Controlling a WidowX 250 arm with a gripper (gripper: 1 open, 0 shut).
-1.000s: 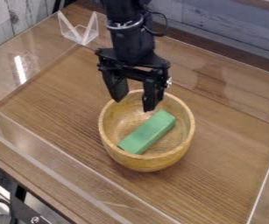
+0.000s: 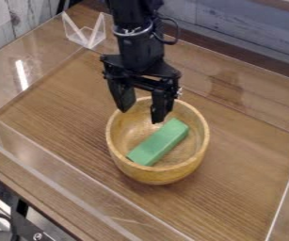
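Observation:
A round tan bowl [image 2: 184,160] sits in the middle of the wooden table, with a green oblong block [image 2: 158,142] lying inside it, tilted diagonally. My black gripper [image 2: 143,102] hangs over the back part of the bowl, above and behind the block, its two fingers spread open with nothing seen between them.
The table [image 2: 53,127] has free room left and right of the bowl. A pale wall [image 2: 241,33] runs along the back. Clear plastic pieces stand at the upper left and left edge, and a dark cable lies at the lower left corner.
My gripper has shifted very slightly to the left over the bowl. The bowl and green block look unmoved.

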